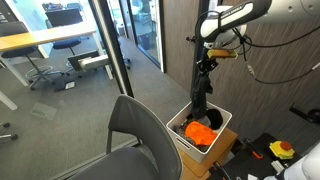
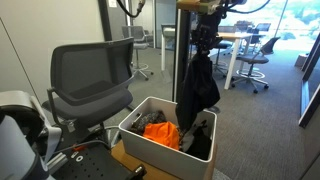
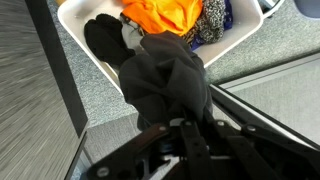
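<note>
A long black cloth (image 2: 196,92) hangs from my gripper (image 2: 203,52), which is shut on its upper end. The cloth also shows in exterior view 1 as a dark strip (image 1: 201,95), its lower end at or over the white box (image 1: 183,145). Seen from the wrist, the bunched black cloth (image 3: 165,80) covers much of the space before the gripper and hides the fingertips. An orange cloth (image 3: 163,14) lies in the box with grey, patterned and black fabrics (image 3: 105,38) around it. Whether the hanging cloth touches them I cannot tell.
A grey chair (image 1: 140,130) stands close beside the box. Behind the arm rises a dark panelled wall (image 1: 285,75). A red and yellow object (image 1: 280,150) sits near the robot's base. Open floor (image 1: 70,115) lies beyond the chair.
</note>
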